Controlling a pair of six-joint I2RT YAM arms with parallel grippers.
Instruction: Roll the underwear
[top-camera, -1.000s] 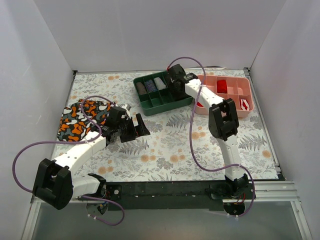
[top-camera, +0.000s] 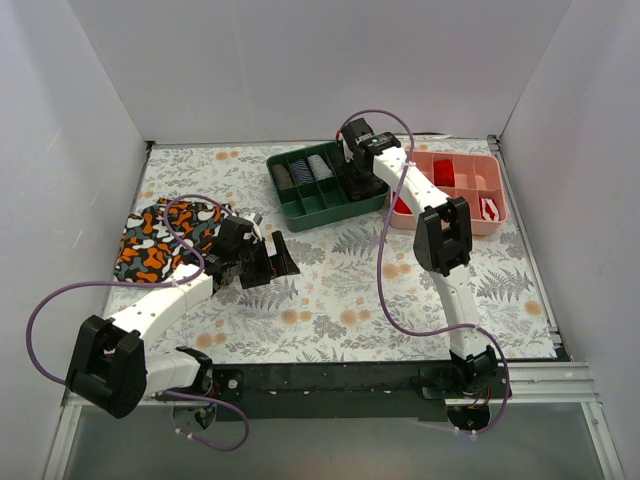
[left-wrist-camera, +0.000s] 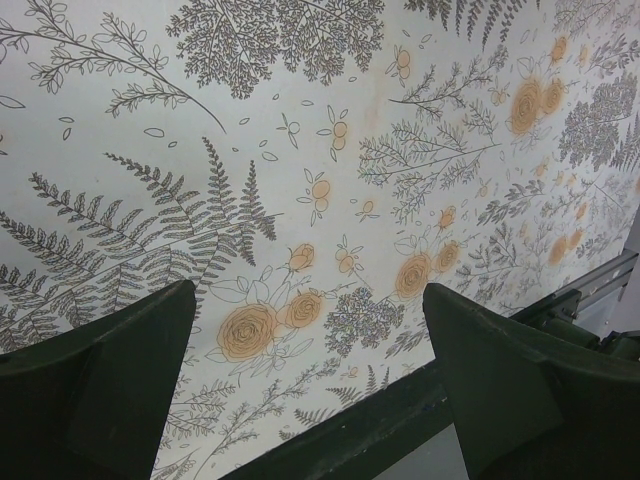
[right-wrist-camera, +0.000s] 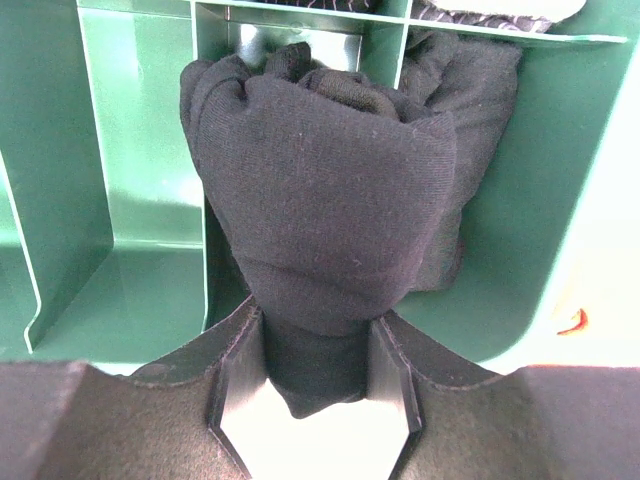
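Black cloth, the underwear (right-wrist-camera: 330, 200), is bunched up and pinched between the fingertips of my right gripper. It hangs over the right part of the green divided box (top-camera: 325, 215), which the right arm partly covers in the top view. Behind it, a second dark rolled cloth (right-wrist-camera: 465, 120) lies inside the box. My left gripper (top-camera: 285, 255) stands open over the bare table at centre left. Only the flower-patterned tabletop (left-wrist-camera: 330, 200) shows between its fingers in the left wrist view.
Several rolled cloths (top-camera: 301, 171) fill the box's back compartments. To the right stands a pink divided box (top-camera: 485, 172) with red pieces. A patterned orange and black cloth (top-camera: 150, 245) lies at the left. The front middle of the table is clear.
My right gripper has shifted slightly to the right over the green box during the last second. The left arm stays in place.
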